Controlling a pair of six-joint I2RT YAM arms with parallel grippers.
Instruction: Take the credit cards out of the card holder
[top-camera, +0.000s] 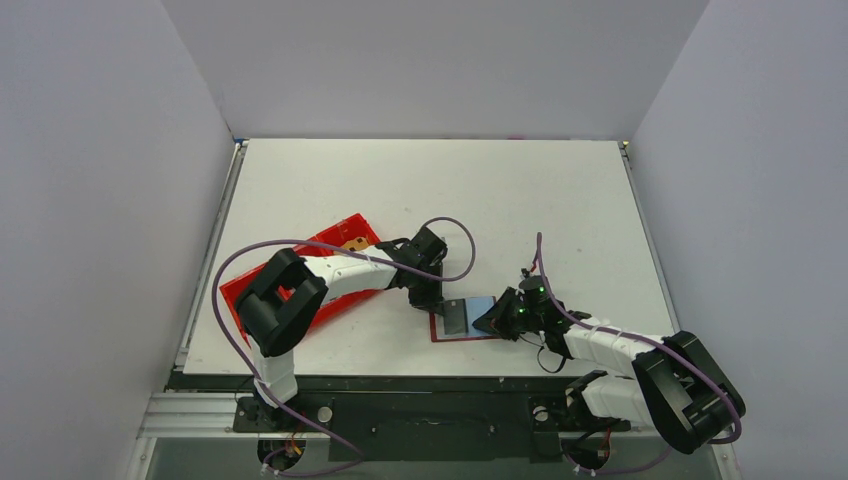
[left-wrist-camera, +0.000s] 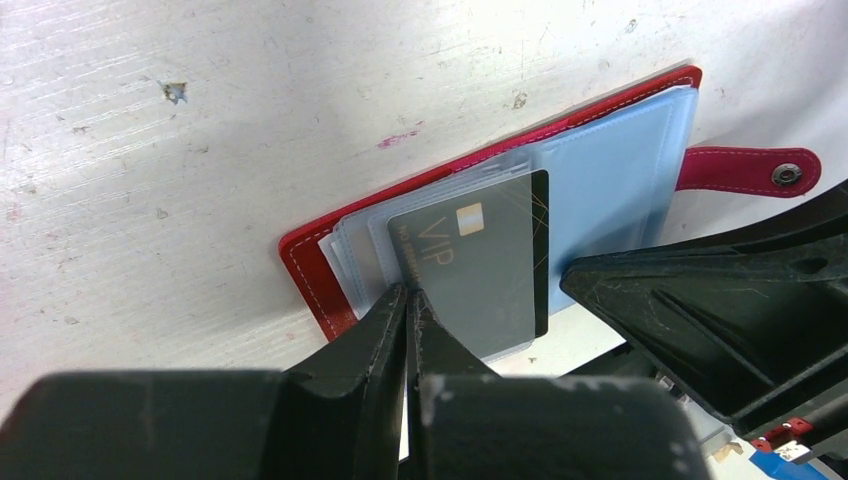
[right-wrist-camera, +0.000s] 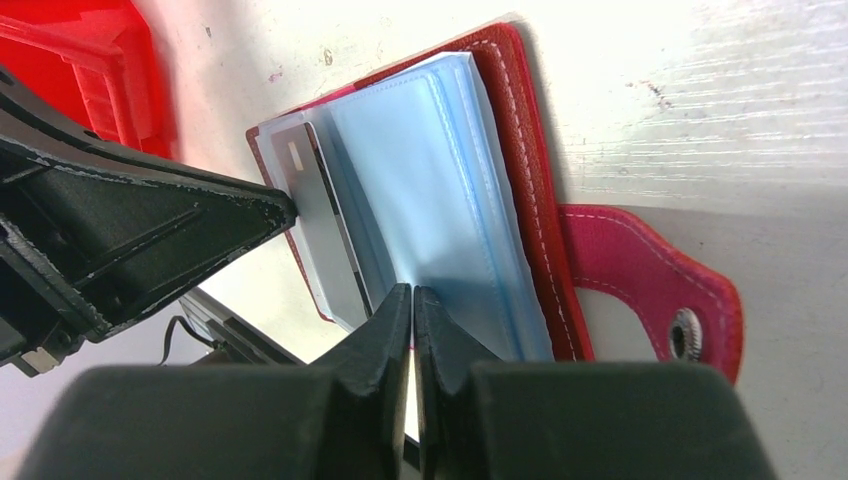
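The red card holder (top-camera: 448, 338) lies open on the table. In the left wrist view a dark grey VIP card (left-wrist-camera: 470, 270) sits on a stack of clear sleeves, beside a light blue sleeve section (left-wrist-camera: 610, 170). My left gripper is shut, its tips at the card's left edge, nothing visible between them. My right gripper has its tips at the blue sleeves (right-wrist-camera: 420, 170); they look close together, and whether it is open is unclear. The holder's snap strap (right-wrist-camera: 640, 270) sticks out to one side.
A red bin (top-camera: 355, 220) with items inside stands left of the holder, partly under my left arm. The back of the white table (top-camera: 430, 180) is clear. Walls bound the sides and back.
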